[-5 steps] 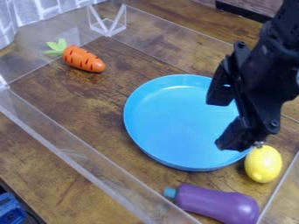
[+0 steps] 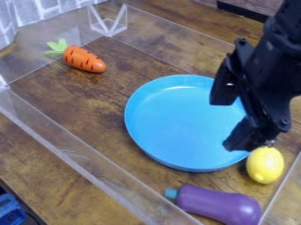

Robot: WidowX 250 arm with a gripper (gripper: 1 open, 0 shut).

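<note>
The black gripper hangs open above the right part of a blue plate, its two fingers apart with nothing between them. A yellow lemon-like toy lies just right of the plate, below the gripper. A purple eggplant toy lies in front of the plate at the bottom. An orange carrot toy with green leaves lies at the upper left.
Clear plastic walls border the wooden surface along the left, front and back. A blue object is at the lower left corner. The wood between carrot and plate is clear.
The gripper has shifted very slightly; the toys and plate have not moved.
</note>
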